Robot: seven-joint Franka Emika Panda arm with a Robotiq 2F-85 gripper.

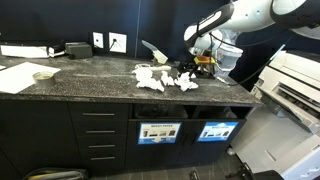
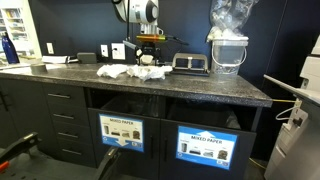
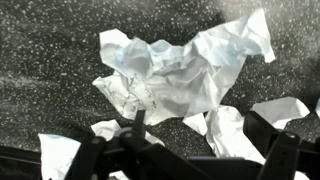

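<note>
Crumpled white paper lies in several pieces on the dark speckled countertop; one large sheet [image 3: 185,70] fills the middle of the wrist view, with a smaller piece [image 3: 230,135] below it. Exterior view 1 has the paper [image 1: 150,78] in a loose cluster near the counter's front edge, and exterior view 2 shows the white heap [image 2: 150,73] too. My gripper is open above the counter, its fingers set wide apart with nothing held. The large sheet lies ahead of the fingertips, apart from them as far as I can tell.
A clear bucket [image 2: 228,55] stands behind the counter's right part. Below the countertop are two open slots above signs, one sign [image 2: 205,147] reading mixed paper. A round tin [image 1: 43,76] sits far left. Bare counter [image 1: 100,88] lies left of the paper.
</note>
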